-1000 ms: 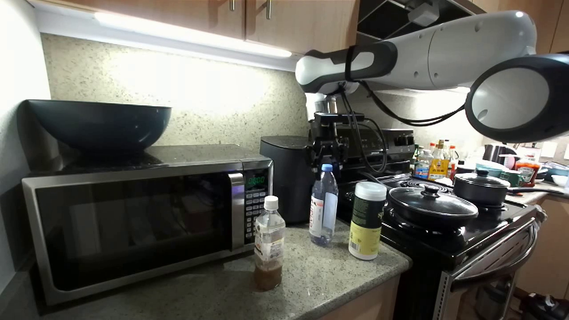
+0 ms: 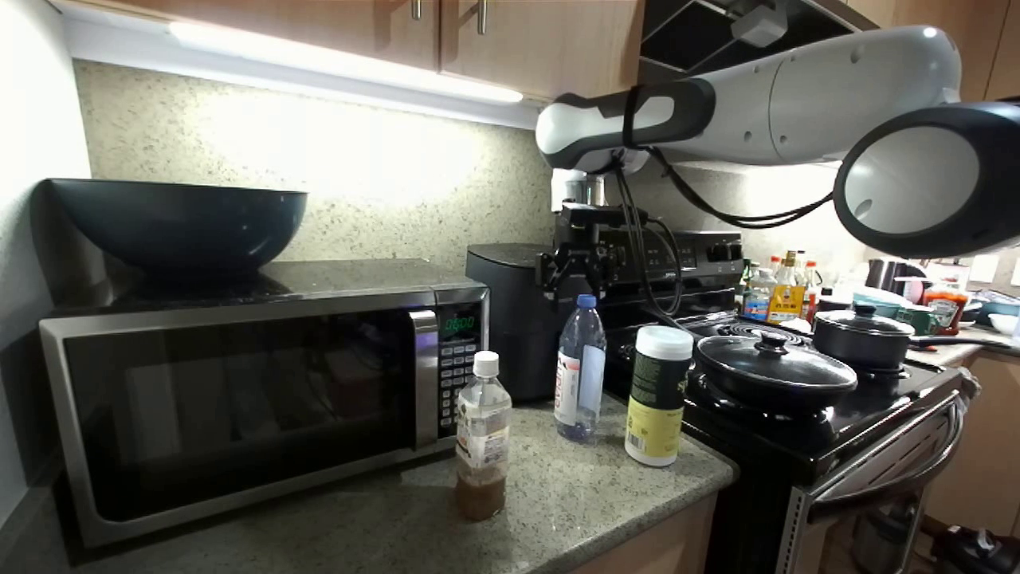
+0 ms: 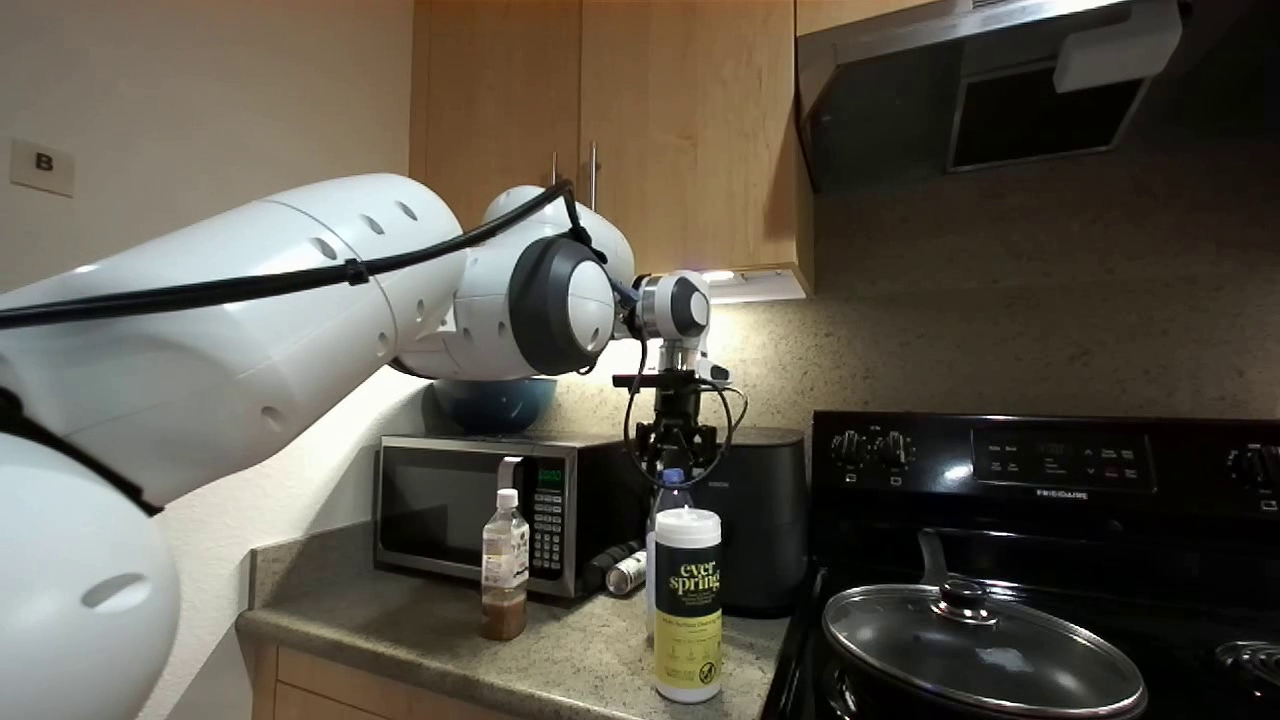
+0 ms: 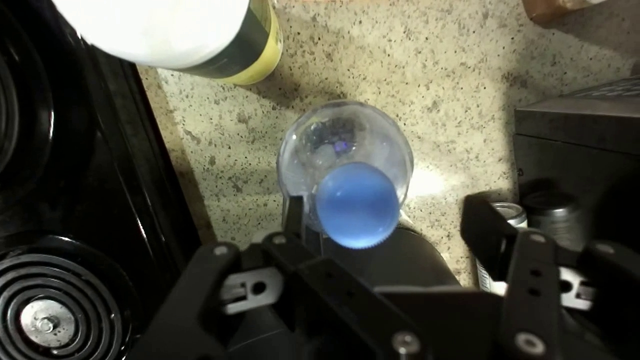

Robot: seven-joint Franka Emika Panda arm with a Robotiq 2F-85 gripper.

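A clear bottle with a blue cap (image 4: pixel 358 205) stands upright on the counter, seen from above in the wrist view. Its label and body (image 2: pixel 580 378) show between the coffee-coloured bottle and the wipes canister in exterior view 1. My gripper points down over this bottle, fingers apart. The cap appears between the fingers in the wrist view, much nearer the left finger (image 4: pixel 294 217) than the right one; whether anything touches it, I cannot tell. In exterior view 2 the canister hides most of the bottle below the gripper (image 3: pixel 674 460).
Close by stand a wipes canister (image 2: pixel 660 397) and a bottle of brown liquid (image 2: pixel 483 450). Behind are the microwave (image 2: pixel 258 411), a dark appliance (image 2: pixel 516 325) and small jars (image 3: pixel 626 574). The stove with a lidded pan (image 2: pixel 774 368) borders the counter.
The gripper has turned a little about its vertical axis, and its fingers have shifted slightly left in exterior view 1. The wrist moved slightly right. The bottles and canister have stayed put.
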